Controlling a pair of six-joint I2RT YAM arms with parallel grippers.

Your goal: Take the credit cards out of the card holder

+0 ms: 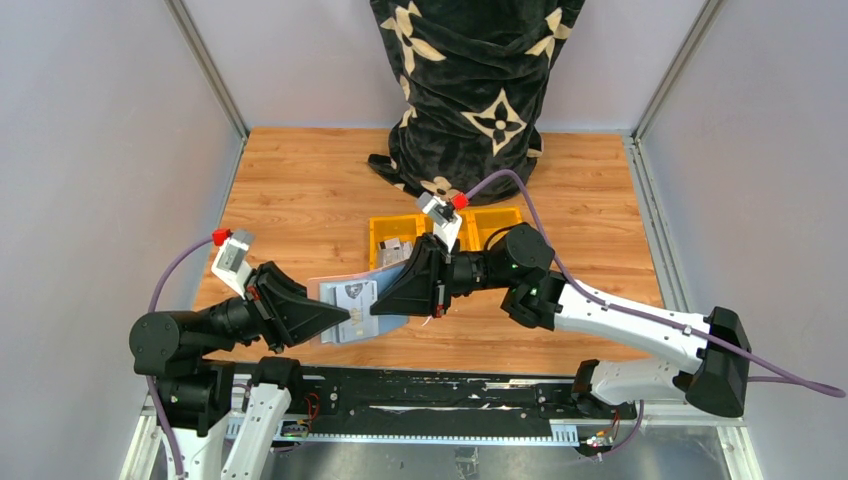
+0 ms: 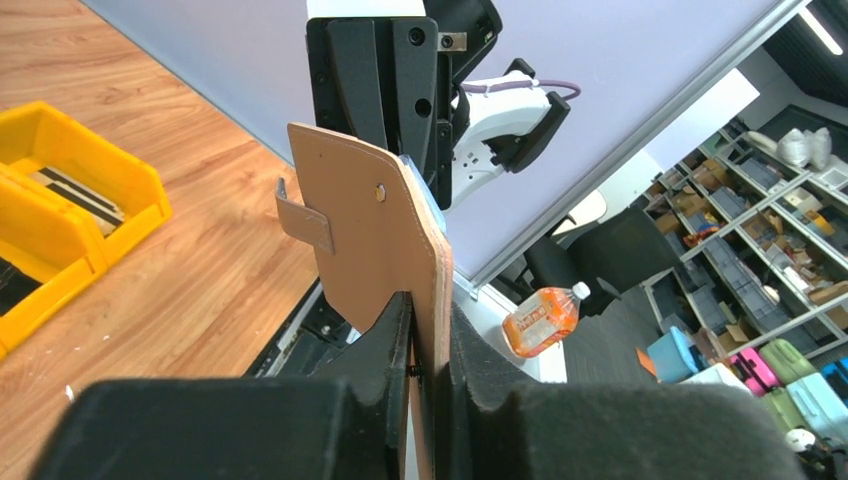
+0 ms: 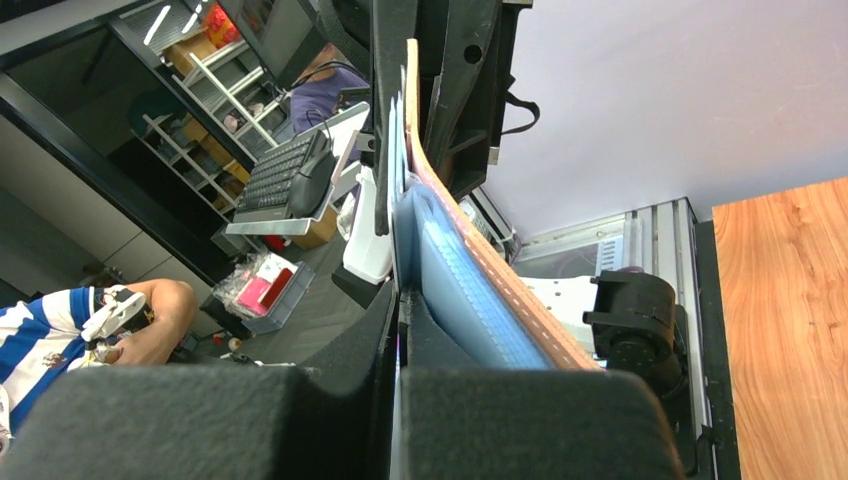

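The card holder is spread open between the two arms, tan outside with clear bluish sleeves inside. In the top view a pale card with a small portrait shows among the sleeves. My left gripper is shut on the tan cover and the sleeves against it, at the holder's near edge. From the other side, my right gripper reaches the sleeves with its fingers shut. No card shows between those right fingers; whether a thin sleeve layer is caught at their tips is unclear.
On the wooden table behind the holder stands a yellow divided box, partly covered by the right arm, with small items inside. A dark patterned cloth hangs at the back. Table space lies clear on both sides.
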